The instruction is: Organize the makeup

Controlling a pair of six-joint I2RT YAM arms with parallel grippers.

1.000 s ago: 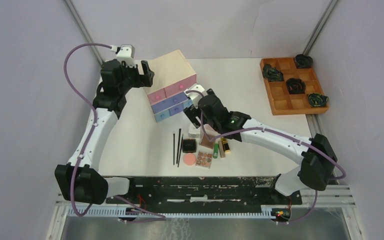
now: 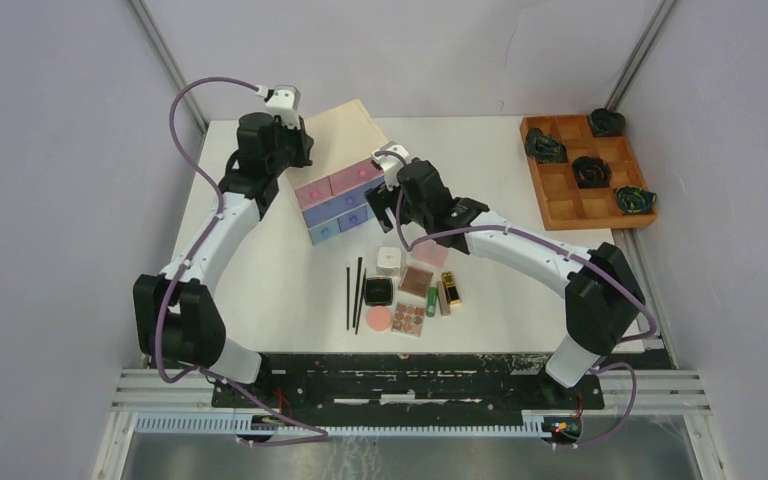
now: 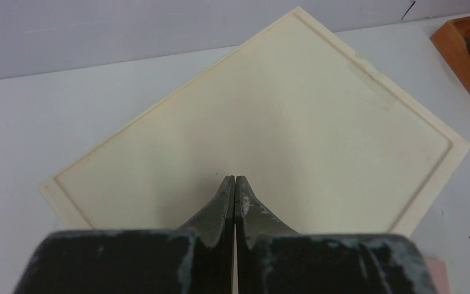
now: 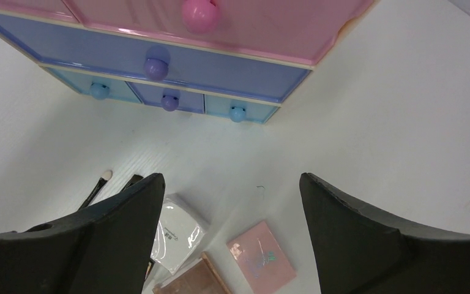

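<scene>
A small drawer cabinet with pink, purple and blue drawers (image 2: 335, 205) stands at the back left, its cream top (image 3: 257, 122) under my left gripper, whose fingertips are together; whether they hold anything is hidden. My right gripper is apart, empty, facing the pink drawer (image 4: 269, 24) and its round knob (image 4: 200, 15). On the table below lie brushes (image 2: 358, 300), a white square item (image 4: 176, 236), a pink square (image 4: 260, 257), a brown palette (image 2: 416, 282), several other cosmetics and a pink disc (image 2: 378, 318).
A wooden compartment tray (image 2: 590, 210) with dark green bundles sits at the back right. The white table (image 2: 490, 160) is clear between cabinet and tray and at the front left.
My left gripper has moved right over the cabinet top and its fingers have closed. My right gripper has shifted slightly upward in the top view.
</scene>
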